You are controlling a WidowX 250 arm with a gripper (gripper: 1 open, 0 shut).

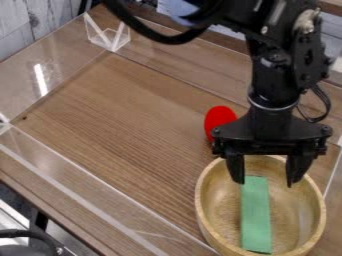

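Observation:
My black gripper (274, 150) hangs over the back part of a cream oval bowl (213, 206), its two fingers spread open and pointing down. A long green bar (255, 220) lies lengthwise inside the bowl, below and slightly in front of the gripper. Behind the bowl, to the left of the gripper, a red object (217, 123) rests on the table, partly hidden by the arm.
The wooden table (114, 130) is mostly clear on the left. A clear plastic holder (107, 30) stands at the back left. Cables run along the near left edge.

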